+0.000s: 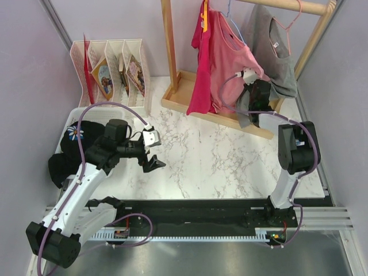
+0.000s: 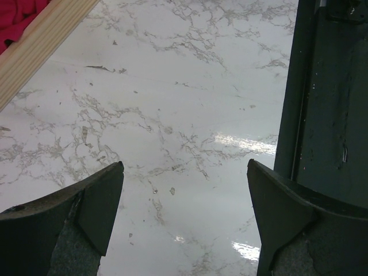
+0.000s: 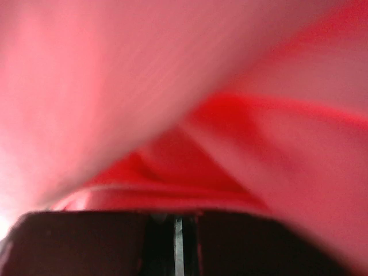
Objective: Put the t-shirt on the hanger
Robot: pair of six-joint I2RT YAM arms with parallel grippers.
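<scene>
A pink t-shirt [image 1: 233, 54] hangs on a blue hanger [image 1: 234, 27] on the wooden rack, between a magenta shirt [image 1: 200, 63] and a grey shirt [image 1: 267, 40]. My right gripper [image 1: 250, 86] is up at the pink shirt's lower right, beside grey fabric; its fingertips are hidden in the top view. In the right wrist view it is shut, with pink cloth [image 3: 115, 69] filling the view above and around it. My left gripper [image 1: 152, 156] stands open over the white table, empty, its fingertips wide apart in the left wrist view.
A white divider rack [image 1: 138, 106] with books stands back left, above a white bin [image 1: 98, 115] holding black items. The wooden rack base [image 1: 190, 109] spans the back right. The middle of the table [image 1: 201, 161] is clear.
</scene>
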